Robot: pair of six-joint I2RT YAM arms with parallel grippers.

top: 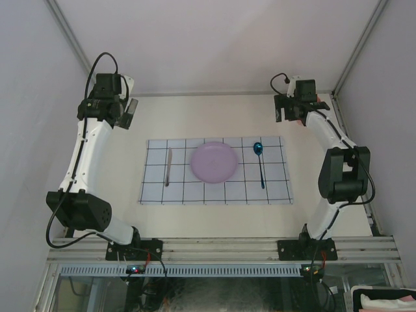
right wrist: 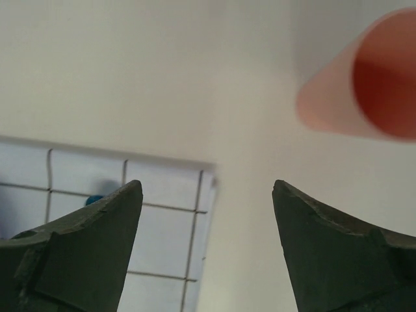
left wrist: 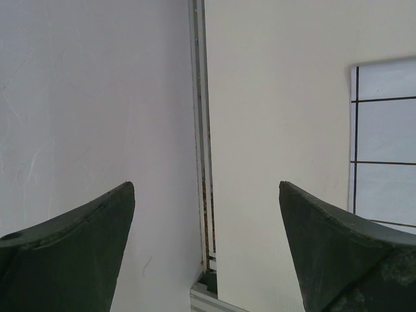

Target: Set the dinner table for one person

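Observation:
A lilac plate (top: 214, 162) lies mid-mat on the gridded placemat (top: 279, 188), a knife (top: 168, 167) to its left and a blue spoon (top: 258, 149) to its right. A salmon cup (right wrist: 331, 97) stands at the back right, mostly hidden by the right arm from above. My right gripper (top: 279, 109) is above the table beside the cup, open with nothing between its fingers; the cup is up and right of them in the right wrist view. My left gripper (top: 125, 114) hangs open and empty at the back left.
The bare table (top: 214, 221) is clear in front of and behind the mat. Walls and frame rails border the sides and back. A bin (top: 383, 299) sits outside at the lower right.

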